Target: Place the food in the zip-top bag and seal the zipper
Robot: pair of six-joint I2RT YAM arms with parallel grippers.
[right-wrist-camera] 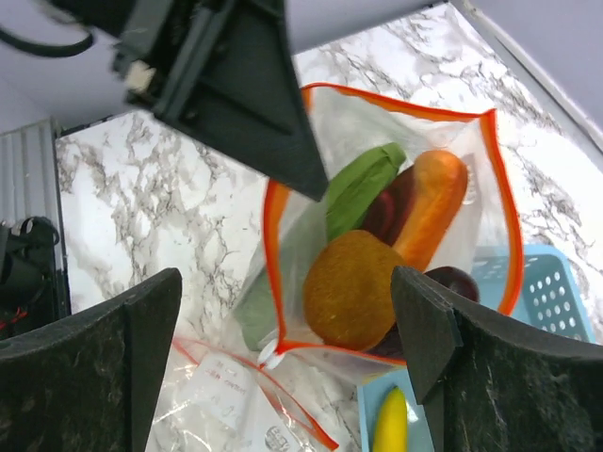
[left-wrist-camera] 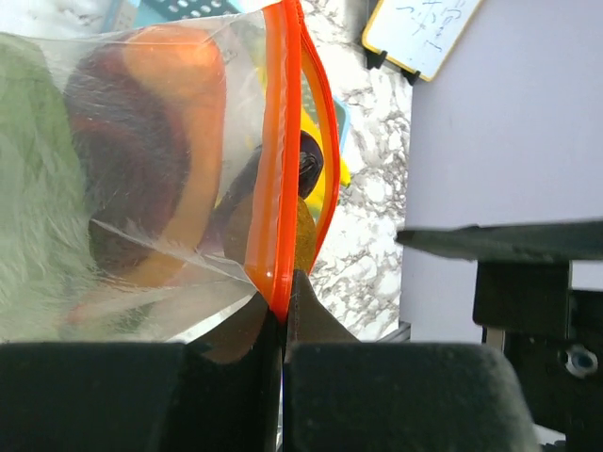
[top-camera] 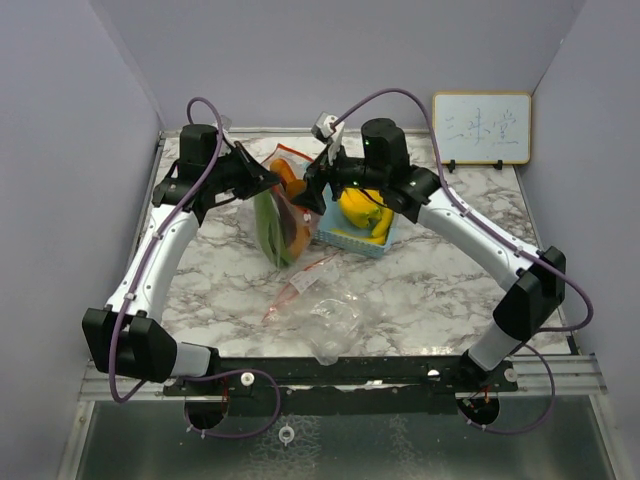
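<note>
A clear zip top bag (right-wrist-camera: 320,141) with an orange-red rim stands upright, its mouth gaping. My left gripper is shut on the bag's rim, pinching one edge of it. Inside the bag are a green vegetable (right-wrist-camera: 363,184), a long orange food (right-wrist-camera: 433,202), dark purple pieces (right-wrist-camera: 455,282) and a round brown food (right-wrist-camera: 353,287) near the mouth. My right gripper stands open at the mouth. Its fingers (right-wrist-camera: 141,325) are partly open and the brown food shows beyond the gap between them. In the top view, the right gripper partly covers the bag's mouth.
A blue basket (top-camera: 345,241) with yellow bananas (top-camera: 365,208) and other yellow food stands right beside the bag. Another clear bag (top-camera: 325,312) lies flat in front. The table is free at the right, and a whiteboard (top-camera: 482,128) stands at the back right.
</note>
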